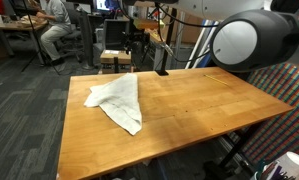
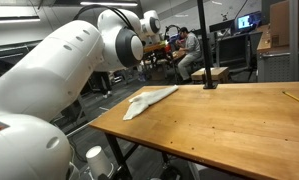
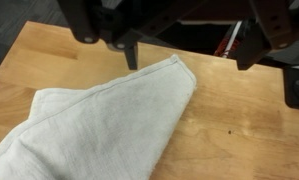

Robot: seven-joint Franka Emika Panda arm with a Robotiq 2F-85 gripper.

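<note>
A white cloth (image 1: 116, 101) lies flat and somewhat crumpled on the left part of the wooden table. It also shows as a pale cloth (image 2: 147, 101) toward the table's far left in the second exterior view. In the wrist view, one corner of the cloth (image 3: 109, 125) reaches up below and between the fingers. My gripper is open, its dark fingers wide apart with nothing held. The cloth's lower part is cut off by the wrist frame's edge.
A thin yellow stick (image 2: 296, 98) lies on the table's other side. The table's middle and right are otherwise bare. A dark post (image 2: 208, 45) stands at the table's edge. Someone sits (image 1: 57, 25) in the background.
</note>
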